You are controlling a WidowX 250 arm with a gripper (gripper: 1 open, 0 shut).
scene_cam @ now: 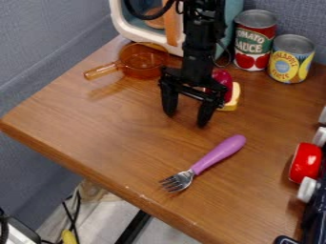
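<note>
My black gripper point(188, 107) hangs low over the middle back of the wooden table, its two fingers pointing down and apart, with no object visible between the tips. Just behind it, partly hidden, are a red object point(224, 82) and a yellow piece point(227, 104). A fork with a purple handle point(219, 152) lies toward the front, clear of the gripper. An amber pan point(143, 60) with a handle sits at the back left.
Tomato sauce can point(254, 48) and yellow can point(291, 66) stand at back right. A white appliance point(129, 21) is behind the pan. Red-capped and dark items point(304, 164) line the right edge. The table's left part point(76, 124) is otherwise clear.
</note>
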